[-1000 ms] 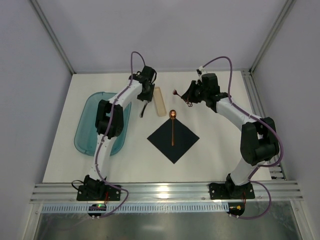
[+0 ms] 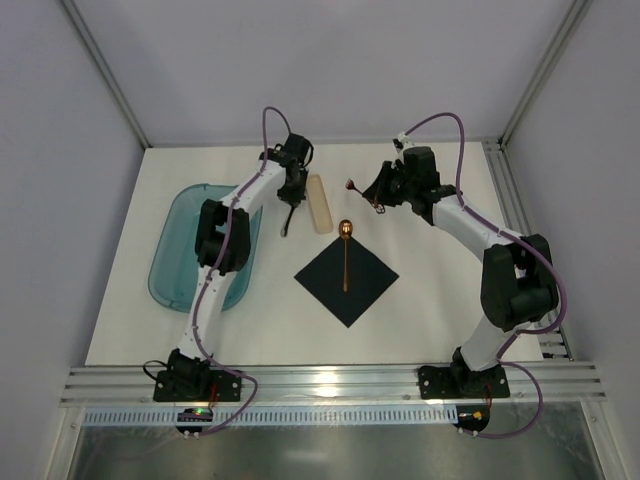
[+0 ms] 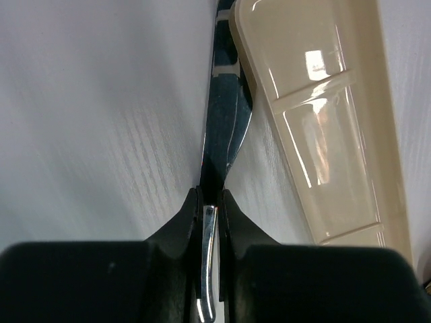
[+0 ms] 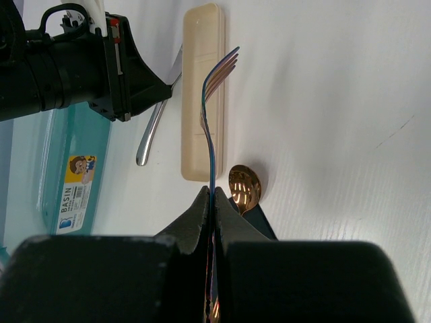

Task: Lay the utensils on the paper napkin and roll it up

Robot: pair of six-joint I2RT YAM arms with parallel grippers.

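Observation:
The black napkin (image 2: 318, 285) lies flat as a diamond, with a copper-coloured spoon (image 2: 346, 262) on it, its bowl past the top corner. A silver knife (image 3: 225, 124) rests on the table, its blade end reaching against the edge of the beige tray. My left gripper is down at the knife, one finger on each side, closing around its middle near the handle. My right gripper is shut on a fork (image 4: 209, 134), held above the table with its tines pointing toward the beige tray's side.
A beige tray (image 2: 319, 205) stands just right of the knife. The teal basin (image 2: 170, 255) takes up the left side, under my left arm. Bare table lies to the right of the napkin and below it.
My left gripper has come slightly down toward the knife and its fingers have drawn together around it. The knife's handle end has shifted slightly. The right arm and fork stay still.

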